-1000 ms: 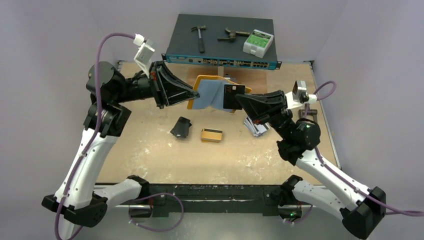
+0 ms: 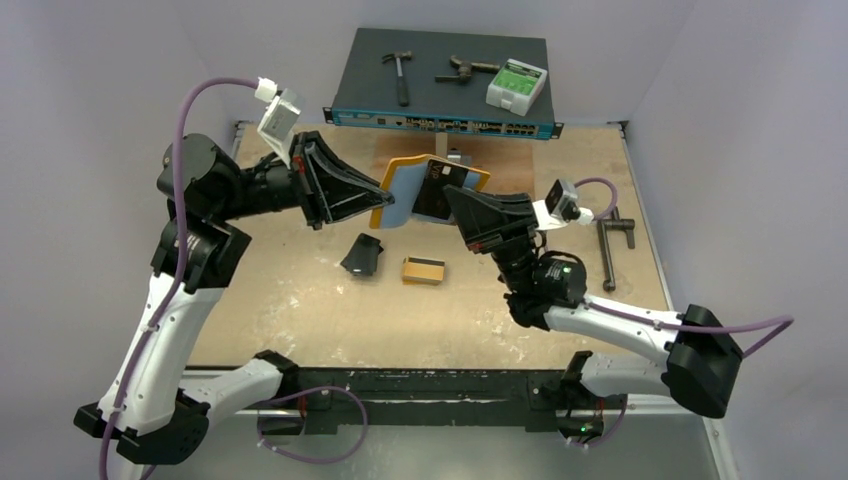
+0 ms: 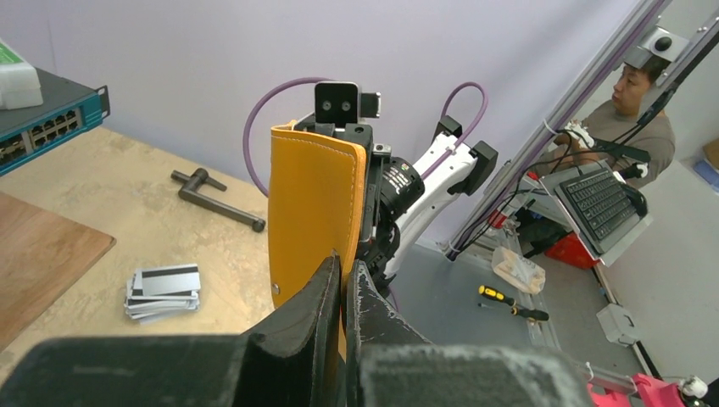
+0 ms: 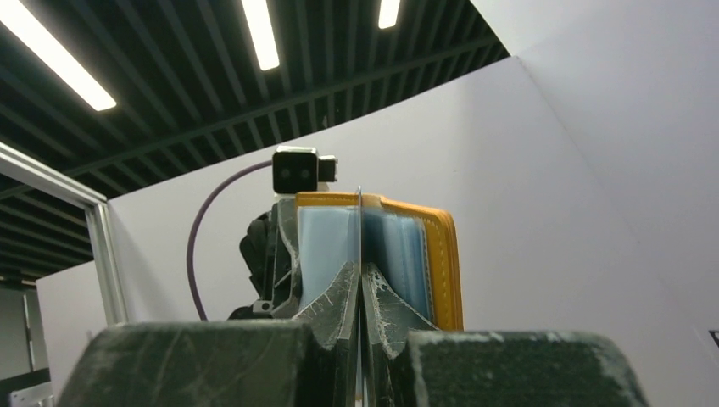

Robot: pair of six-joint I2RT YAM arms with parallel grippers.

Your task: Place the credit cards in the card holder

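Note:
The card holder (image 2: 404, 190), yellow outside with pale blue inside, is held up above the table, spread open. My left gripper (image 2: 388, 200) is shut on its left edge; the left wrist view shows its orange cover (image 3: 309, 212) rising from between the fingers. A black card (image 2: 435, 197) lies against the blue inner side in the top view, and my right gripper (image 2: 450, 194) is shut on its right edge. Edge-on, that card (image 4: 359, 225) appears as a thin upright line before the pockets (image 4: 403, 254). Whether it has entered a pocket I cannot tell.
A stack of cards (image 3: 165, 292) rests on the table. Also there are a black folded item (image 2: 362, 256), a small yellow box (image 2: 423, 271) and a dark metal tool (image 2: 606, 250). Behind stands a network switch (image 2: 430, 75). The table's front stretch is bare.
My right gripper has moved left with the black card, which now overlaps the holder's middle and tilts more. The left gripper and holder shifted slightly left.

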